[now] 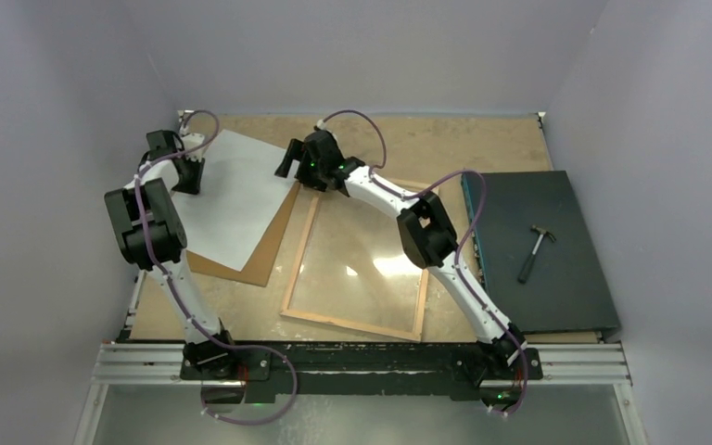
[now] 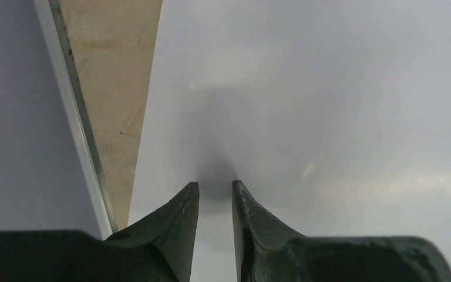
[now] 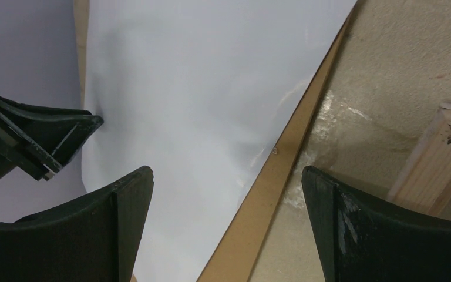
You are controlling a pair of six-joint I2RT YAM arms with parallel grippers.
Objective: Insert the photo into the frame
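Note:
The photo, a blank white sheet (image 1: 239, 199), lies on a brown backing board (image 1: 261, 258) at the table's left. Wooden edges make up the frame (image 1: 298, 269) with its clear pane, flat on the table just right of the sheet. Over the sheet's left edge, pointing down, my left gripper is part open with a narrow gap and nothing held between its fingertips. My right gripper is wide open above the sheet's right edge, with the sheet and board edges lying below between its fingers. Whether any fingertip touches the sheet I cannot tell.
A large dark panel (image 1: 556, 287) occupies the table's right side, and a hammer (image 1: 527, 265) rests on it. Close to the sheet's left side rises a grey wall (image 2: 17, 117). Bare table (image 1: 464, 139) shows at the back right.

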